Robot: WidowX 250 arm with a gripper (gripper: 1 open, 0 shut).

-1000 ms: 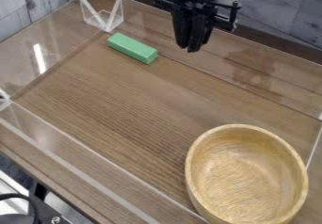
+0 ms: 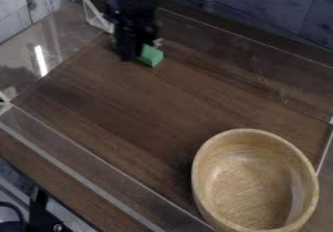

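A green block (image 2: pixel 148 56) lies near the back left of the wooden table. My gripper (image 2: pixel 128 43) is a dark, blurred shape low over the block's left part, hiding some of it; whether it is open, shut or holding the block cannot be told.
A round wooden bowl (image 2: pixel 254 182) sits at the front right. A clear plastic object (image 2: pixel 96 14) stands at the back left, partly behind the arm. The middle and back right of the table (image 2: pixel 182 109) are clear.
My gripper has moved left and down from above the back middle to the green block. The view is now much darker.
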